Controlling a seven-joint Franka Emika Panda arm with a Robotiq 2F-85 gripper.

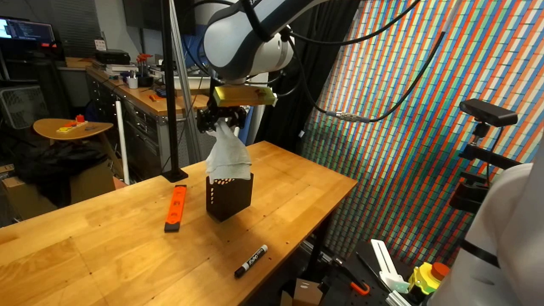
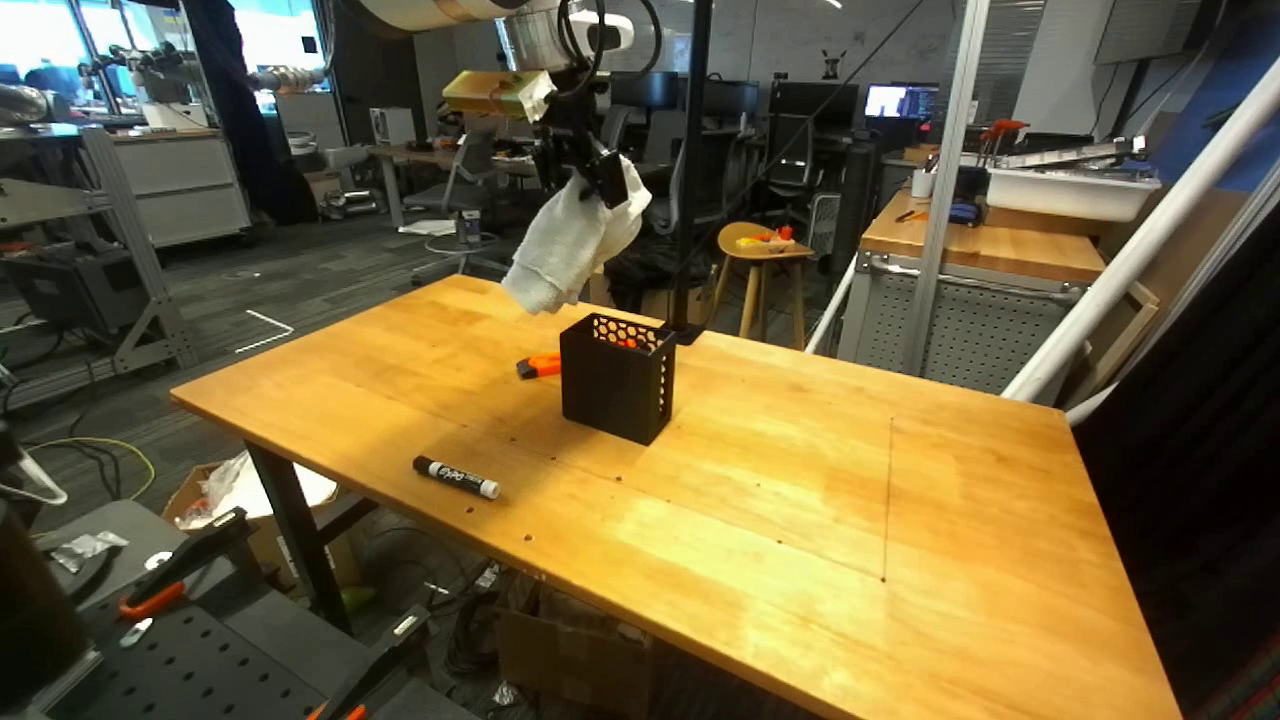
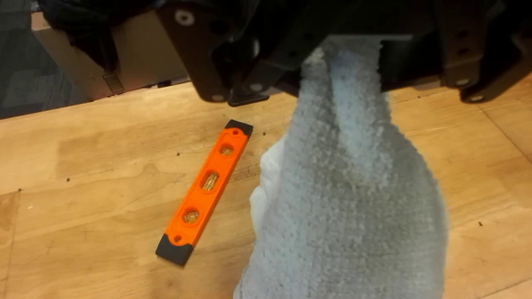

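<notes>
A light grey-white cloth (image 1: 228, 155) hangs from my gripper (image 1: 222, 124), which is shut on its upper end. In the wrist view the cloth (image 3: 349, 199) drops from between the fingers and fills much of the right half. A black box (image 2: 614, 378) with hexagonal holes and an open top stands upright on the table. In exterior view 1 the cloth overlaps the box's top, but exterior view 2 shows the cloth (image 2: 570, 246) up in the air, above and to the left of the box, apart from it.
An orange level (image 3: 205, 189) with black ends lies flat beside the box. Close to the table's edge is a black marker (image 2: 456, 476). A dark upright pole (image 1: 172, 102) stands at the table's far edge. Wide stretches of the wooden table (image 2: 864, 528) are bare.
</notes>
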